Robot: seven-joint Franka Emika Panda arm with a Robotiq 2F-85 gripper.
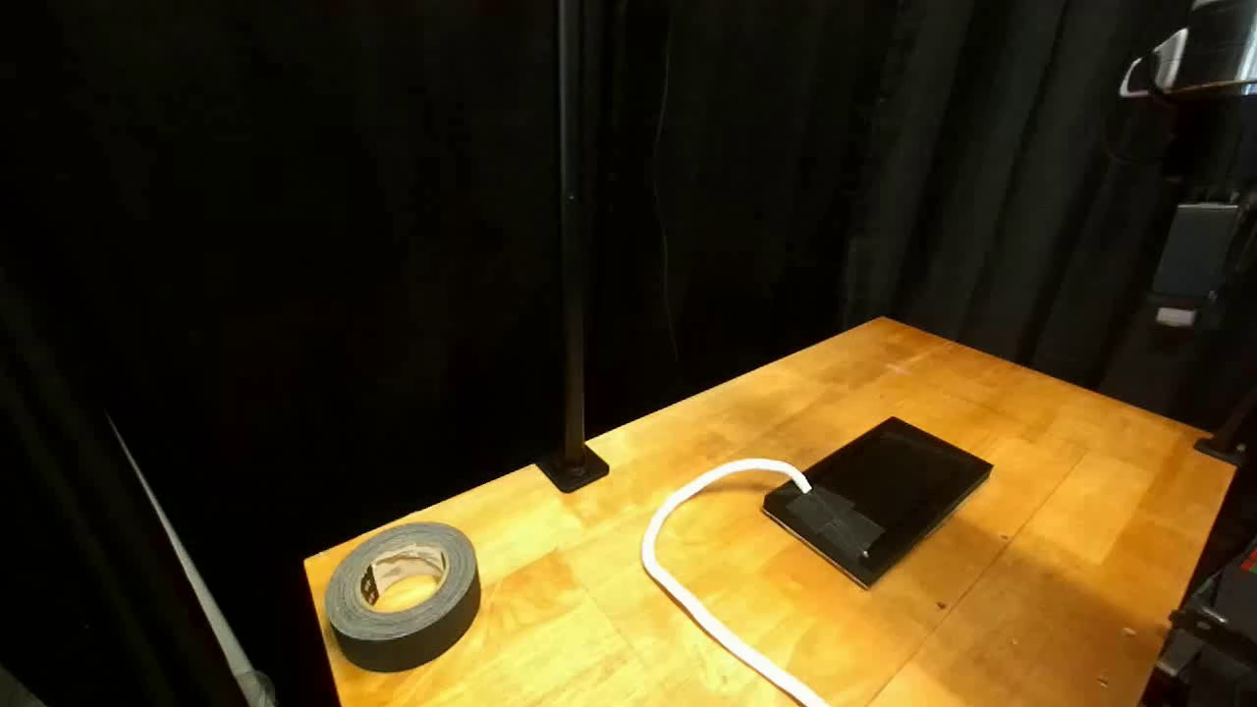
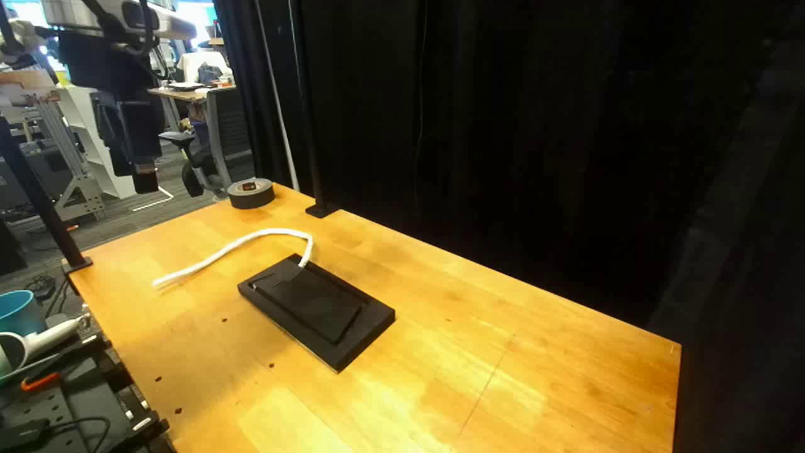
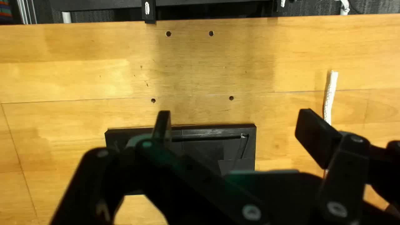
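In the wrist view my gripper stands open, its dark fingers [image 3: 314,135] wide apart and nothing between them. It hangs well above the wooden table, clear of everything on it. A white rope [image 1: 674,573] curves over the tabletop. One end meets a flat black board [image 1: 916,473], where dark tape seems to cover it. The other end lies loose on the wood, as exterior view 2 shows. My gripper hides part of the board [image 3: 240,152] and part of the rope [image 3: 330,98] in the wrist view.
A roll of dark tape [image 1: 407,642] lies flat at a table corner. Black posts [image 1: 573,353] rise from the table's edges, with dark curtains behind. In exterior view 2, bare wood [image 2: 521,362] spreads right of the board. Equipment with a blue cup [image 2: 21,313] stands off the table's near left.
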